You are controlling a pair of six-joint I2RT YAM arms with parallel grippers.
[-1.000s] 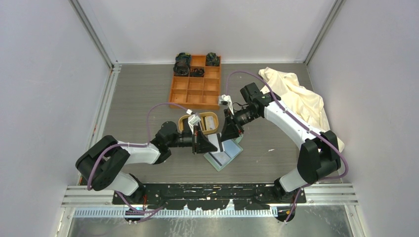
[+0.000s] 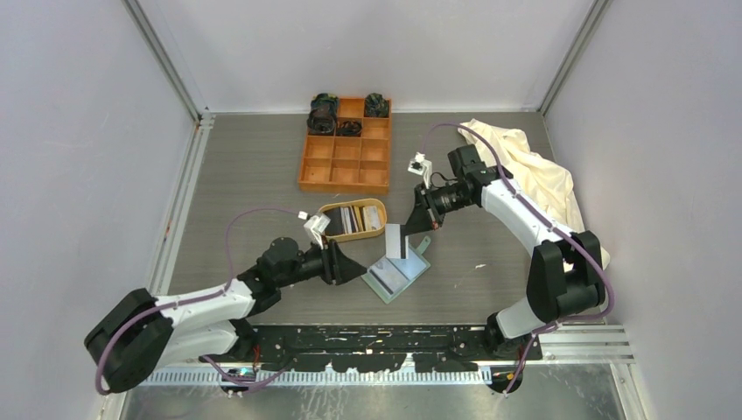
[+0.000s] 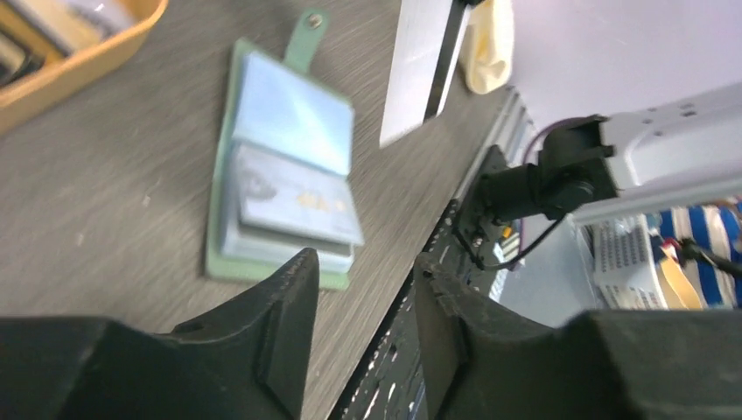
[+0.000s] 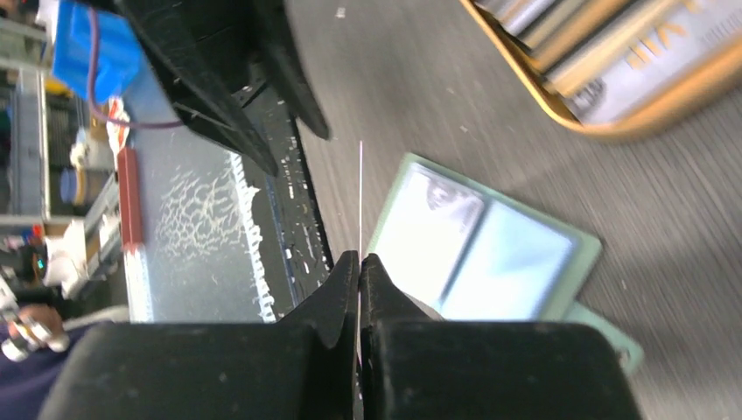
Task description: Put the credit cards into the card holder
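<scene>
A white card with a dark stripe hangs above the table, and my right gripper is shut on it; the right wrist view shows it edge-on as a thin line. Below lies the card holder (image 2: pixel 382 287), spread open, pale green at its border with clear pockets. A card (image 3: pixel 297 197) rests in or on its nearer pocket; how deep it sits I cannot tell. To the left of the holder is my left gripper, its fingers apart and nothing between them.
Behind the holder stands an oval tan container (image 2: pixel 381 210) filled with several cards. An orange compartment tray (image 2: pixel 346 188) with dark bundles is farther back. Cream cloth (image 2: pixel 525 166) lies at the right rear. Bare table spreads left and right of the holder.
My left gripper has let go of the card and drawn back to the left. The right gripper has shifted rightward with the card, which now hangs over the holder's rear part.
</scene>
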